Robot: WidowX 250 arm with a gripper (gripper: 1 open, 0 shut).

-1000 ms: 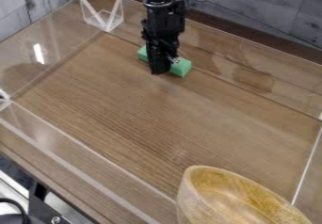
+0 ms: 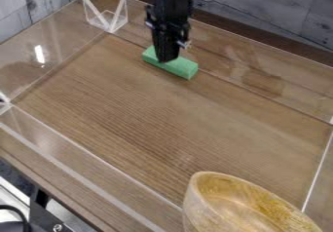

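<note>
My black gripper (image 2: pixel 166 47) hangs at the top centre, just over a green block (image 2: pixel 176 67) that lies flat on the wooden surface. The block shows clearly below the fingers. Whether the fingers are open or shut is too small and dark to tell.
A clear wire or plastic holder (image 2: pixel 107 14) stands at the back left. A yellow bowl (image 2: pixel 247 202) sits at the front right. The middle and right of the wooden surface (image 2: pixel 156 138) are otherwise bare, with a wall along the back.
The gripper has risen and moved slightly back, uncovering more of the green block, which stays in about the same place.
</note>
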